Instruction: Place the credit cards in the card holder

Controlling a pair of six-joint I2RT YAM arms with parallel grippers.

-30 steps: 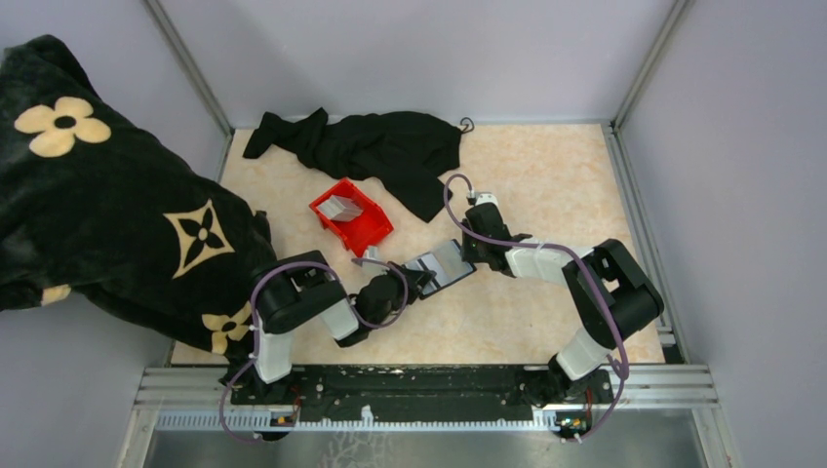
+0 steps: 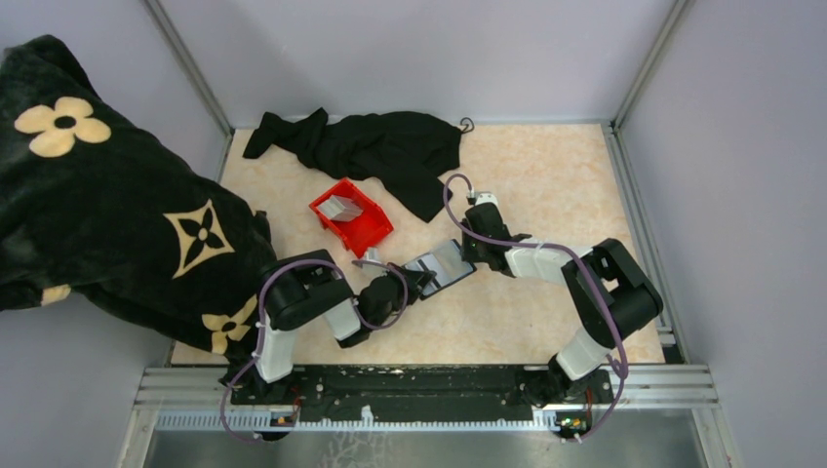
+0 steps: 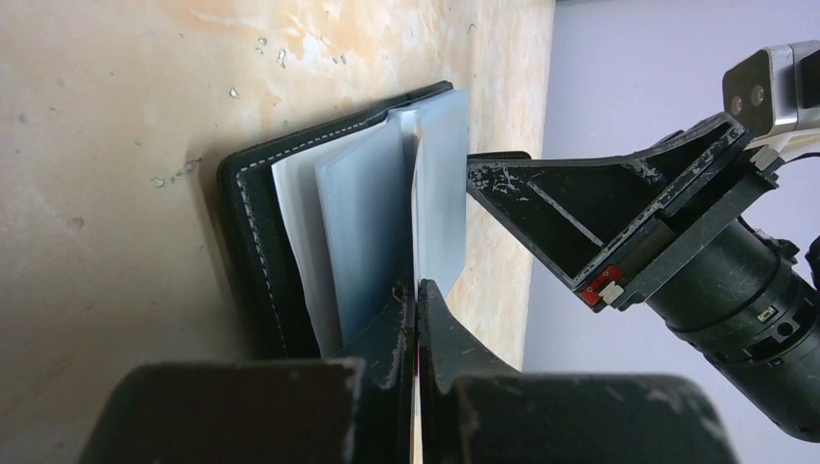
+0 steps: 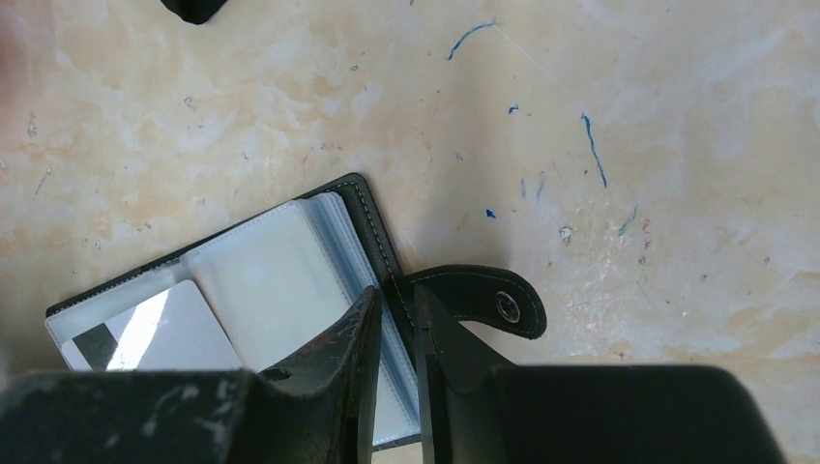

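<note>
The black card holder (image 4: 367, 222) lies on the table with its clear sleeves (image 4: 261, 261) spread; a white card (image 4: 169, 329) shows in a left-hand sleeve in the right wrist view. My left gripper is shut at the sleeves, whose raised edge rises from its fingertips; whether it pinches that edge is unclear. My right gripper is at the holder's other edge, near the snap strap (image 4: 483, 290), fingertips slightly apart with no clear object between them. The red box (image 2: 366, 234) behind holds a stack of white cards (image 2: 339, 208).
A black cloth (image 2: 390, 146) lies along the back of the table (image 2: 546, 166). A large patterned plush fabric (image 2: 117, 195) covers the left side. The back right and front right of the table are clear.
My left arm has shifted very slightly at the card holder. The right arm and the box look unchanged.
</note>
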